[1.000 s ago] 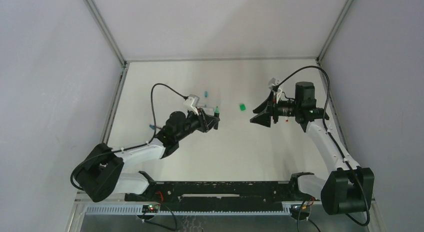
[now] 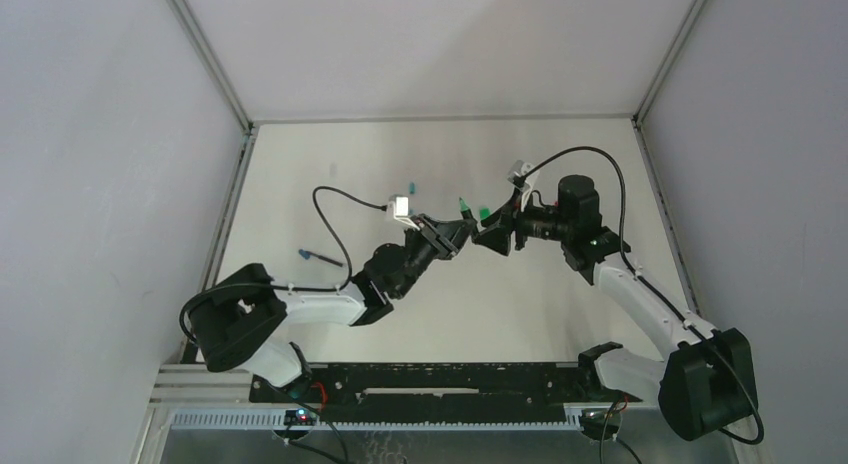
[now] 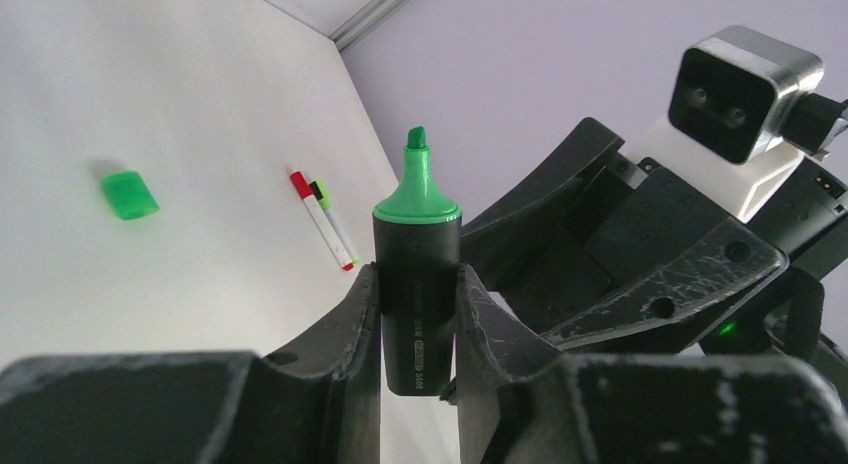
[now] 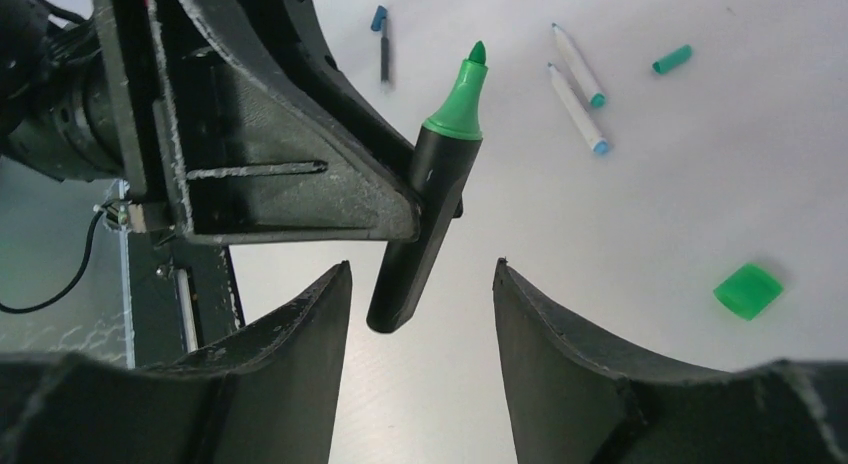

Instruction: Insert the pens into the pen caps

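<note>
A black highlighter with a green neck and bare green tip (image 3: 417, 284) stands upright in the left wrist view, and my left gripper is shut on its body. In the right wrist view the same highlighter (image 4: 430, 204) leans slightly, tip up. My right gripper is open, its fingers on either side of the highlighter's lower end with gaps showing. A green highlighter cap (image 4: 749, 291) lies on the table. White markers with teal and blue ends (image 4: 578, 66) and a small teal cap (image 4: 672, 59) lie farther off.
A dark pen with a blue cap (image 2: 320, 256) lies at the table's left. Red and green-capped markers (image 3: 322, 219) lie on the right side. The two grippers nearly meet mid-table; the front of the table (image 2: 470, 324) is clear.
My left gripper has carried the highlighter rightward, while my right gripper has come left towards it. The wide gap between them has closed. The green cap has stayed put.
</note>
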